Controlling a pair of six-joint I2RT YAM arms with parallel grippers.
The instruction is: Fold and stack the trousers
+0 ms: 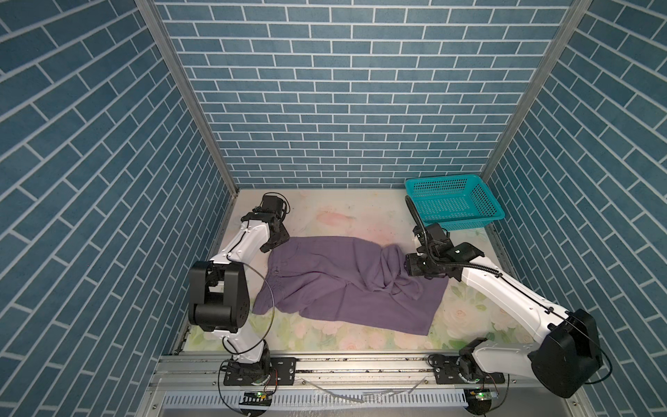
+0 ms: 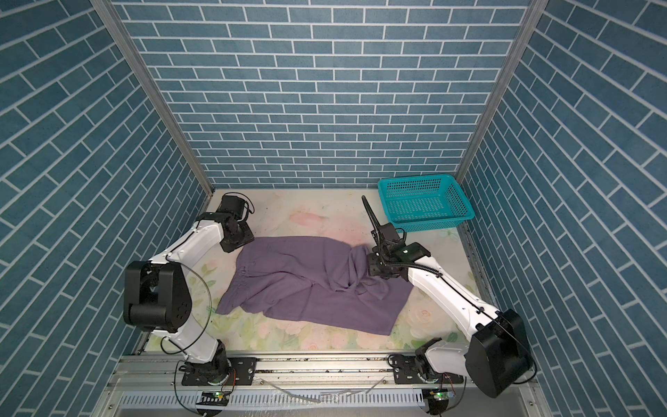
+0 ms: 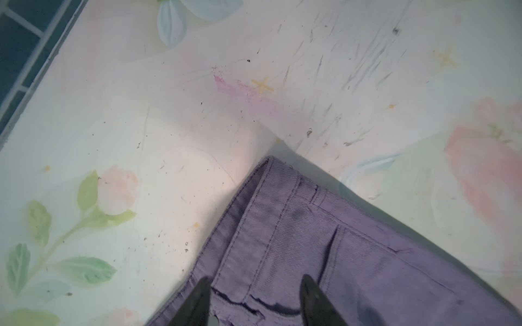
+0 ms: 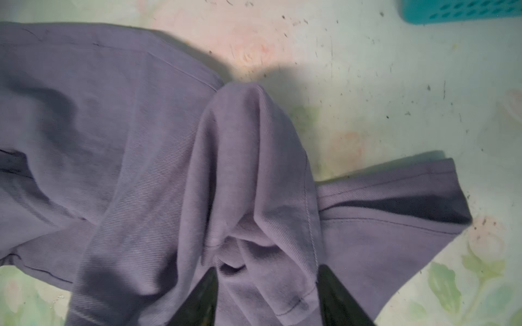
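Observation:
Purple trousers (image 1: 333, 260) lie spread across the table, waistband to the left and legs running right. In the left wrist view the waistband corner (image 3: 280, 182) shows flat on the surface, and my left gripper is open over it, fingers apart. My right gripper is also open, above a bunched leg fold (image 4: 244, 163) near the leg ends. A leg hem (image 4: 456, 190) sticks out to the right of that fold. Whether either pair of fingers touches the cloth I cannot tell.
A teal basket (image 1: 455, 201), empty, stands at the back right corner. Bare table (image 1: 333, 208) stretches behind the trousers, and a narrow strip is clear in front. Tiled walls close in the back and both sides.

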